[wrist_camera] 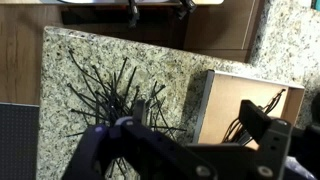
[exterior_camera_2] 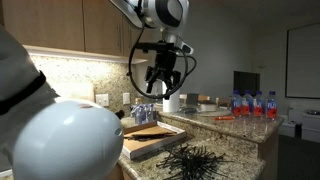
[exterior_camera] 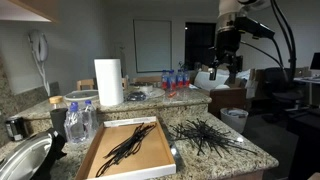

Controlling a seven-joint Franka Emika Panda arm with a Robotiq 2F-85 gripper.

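My gripper (exterior_camera: 226, 76) hangs in the air high above the counter, its fingers apart and nothing between them. In the wrist view its two dark fingers (wrist_camera: 97, 145) spread wide at the lower edge. Beneath it, a loose heap of thin black strips, like cable ties (wrist_camera: 115, 100), lies fanned out on the speckled countertop. Beside the heap stands a shallow box (exterior_camera: 148, 160) with white rims and a brown bottom. More black strips (exterior_camera: 127, 147) lie bunched inside that box. The second exterior view also shows the gripper (exterior_camera_2: 165, 88) well clear of the heap (exterior_camera_2: 190, 161).
A paper towel roll (exterior_camera: 109, 82) and clear jugs (exterior_camera: 88, 120) stand behind and left of the box. Several bottles with blue and red (exterior_camera_2: 255, 105) line the raised ledge. A round metal-rimmed item (exterior_camera: 28, 160) sits at the left. Bare counter (wrist_camera: 60, 160) surrounds the heap.
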